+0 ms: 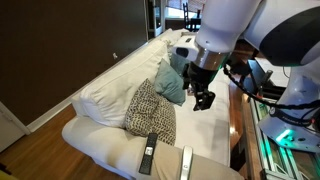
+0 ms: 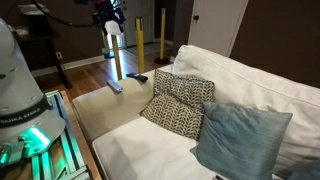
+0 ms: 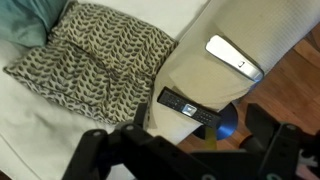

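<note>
A black remote (image 1: 148, 153) lies on the near sofa arm, its buttons facing up in the wrist view. To its right is a silver-white remote (image 1: 186, 163), apart from it. My gripper (image 1: 203, 100) hangs over the sofa seat in the first exterior view. From the wrist camera, its dark fingers (image 3: 92, 156) stand spread at the bottom of the picture, open, with nothing held. A patterned cushion (image 3: 100, 55) rests on the seat beside the sofa arm.
Blue-grey pillows (image 2: 242, 138) lean against the white sofa back (image 2: 250, 75). Wooden floor (image 3: 290, 88) shows beyond the sofa arm. Yellow posts (image 2: 140, 45) stand behind the arm in the second exterior view. White seat in front of the cushions is largely clear.
</note>
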